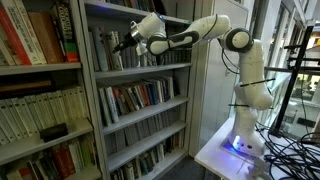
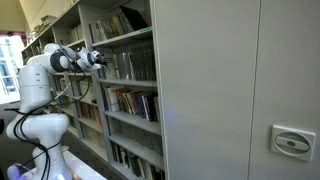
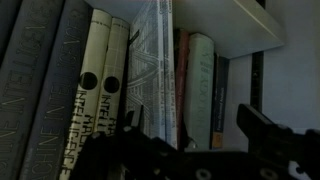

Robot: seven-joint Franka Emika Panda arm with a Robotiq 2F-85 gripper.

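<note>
My gripper is open in front of a row of upright books, its dark fingers set wide apart. Between and beyond them stand a tall grey patterned book (image 3: 145,65), a thin red book (image 3: 181,75) and a pale green book (image 3: 199,85). To the left are two whitish books (image 3: 90,80) with black dots, then large dark volumes (image 3: 60,70). Whether the fingers touch any book cannot be told in this dim view. In exterior view 1 the gripper (image 1: 124,43) reaches to the upper shelf, small against the books there.
A white shelf panel (image 3: 225,22) and an upright side board bound the books at upper right in the wrist view. Lower shelves hold more books (image 1: 140,98). The white table (image 1: 218,158) at the arm's base is largely bare. Loose cables (image 1: 290,155) lie beside it.
</note>
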